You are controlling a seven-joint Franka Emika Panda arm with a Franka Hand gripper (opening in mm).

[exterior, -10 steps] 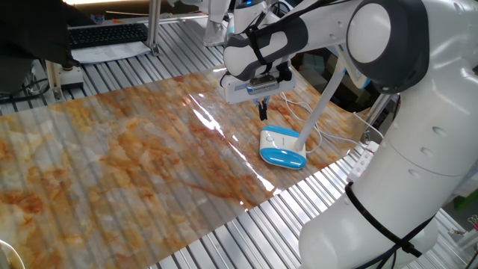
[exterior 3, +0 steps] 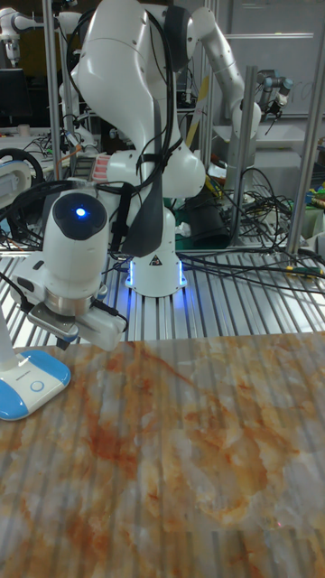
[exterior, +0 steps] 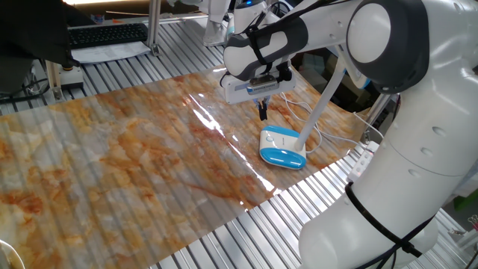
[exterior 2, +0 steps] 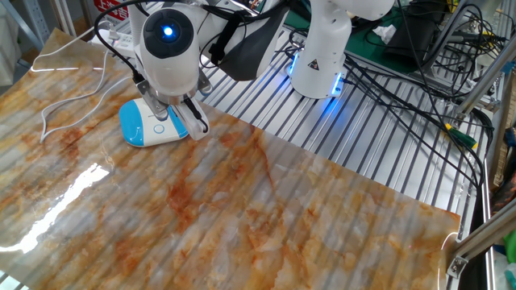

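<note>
My gripper (exterior: 263,114) hangs over the marbled sheet, close behind the base of a desk lamp. Its dark fingers (exterior: 263,109) stand together in the middle of the wide white hand, shut, and nothing shows between them. The lamp's white and blue base (exterior: 283,147) sits flat on the sheet, and its white stem (exterior: 323,107) slants up past my arm. In the second exterior view, the hand hides part of the lamp base (exterior 2: 145,125). From the third exterior view, the base (exterior 3: 35,384) lies at the left edge, just beside the hand.
Most of the marbled sheet (exterior: 134,164) is bare, with glare across it. A white cable (exterior: 317,134) loops behind the lamp. Slatted metal tabletop (exterior: 246,239) surrounds the sheet. A keyboard (exterior: 108,35) lies at the far left, and a power strip (exterior: 361,166) sits near my arm.
</note>
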